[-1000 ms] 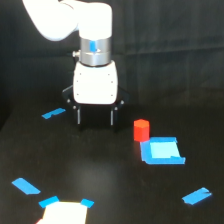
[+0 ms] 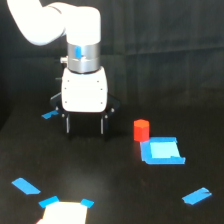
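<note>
A small red block (image 2: 141, 130) stands on the dark table, right of the middle. It touches or nearly touches the upper left corner of a pale square (image 2: 164, 150) framed in blue tape. My gripper (image 2: 85, 123) hangs to the left of the block, pointing down. Its two thin dark fingers are well apart, with nothing visible between them. How high the fingertips are over the table cannot be judged.
A bright white square (image 2: 66, 213) with an orange mark at its left lies at the front edge, with blue tape at its corners. Blue tape strips (image 2: 26, 186) (image 2: 197, 196) lie at both sides. The table's middle is clear.
My gripper has moved left and a little lower in the view, farther from the red block. The block and the taped squares have not moved.
</note>
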